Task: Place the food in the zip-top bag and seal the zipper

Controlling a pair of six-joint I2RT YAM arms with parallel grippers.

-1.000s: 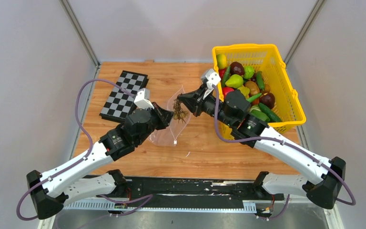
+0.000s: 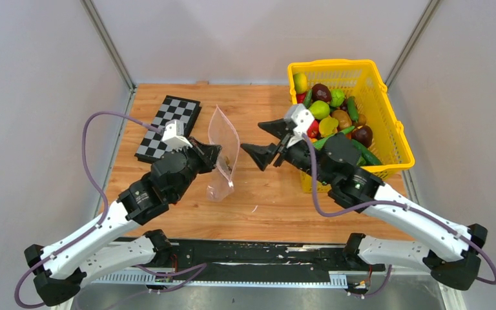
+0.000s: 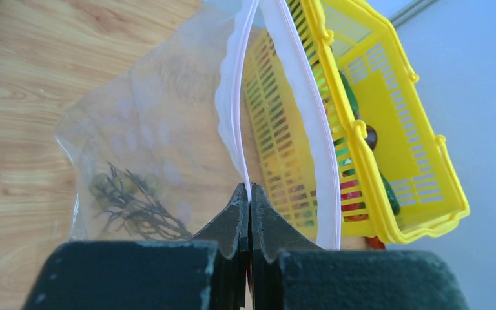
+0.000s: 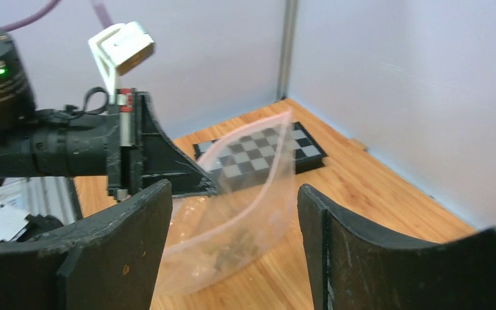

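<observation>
The clear zip top bag (image 2: 225, 145) hangs from my left gripper (image 2: 217, 155), which is shut on one edge of its mouth. In the left wrist view the thin film of the bag (image 3: 168, 123) runs into the fingertips, and its whitish zip strips stand apart, so the mouth gapes. Stemmed food (image 3: 132, 200), blurred by the plastic, lies inside low in the bag. My right gripper (image 2: 252, 139) is to the right of the bag, clear of it, its fingers spread with nothing between them. From the right wrist view, the bag (image 4: 232, 213) shows beyond those fingers (image 4: 126, 239).
A yellow basket (image 2: 397, 139) full of fruit and vegetables stands at the right, partly under my right arm. The black and white checkerboard (image 2: 168, 126) lies at the left behind my left arm. Wooden table (image 2: 265, 206) is bare in front.
The right gripper, shut on the stemmed food at the bag a second ago, is now open and farther right. The food is now inside the bag. Left gripper and bag shifted slightly left.
</observation>
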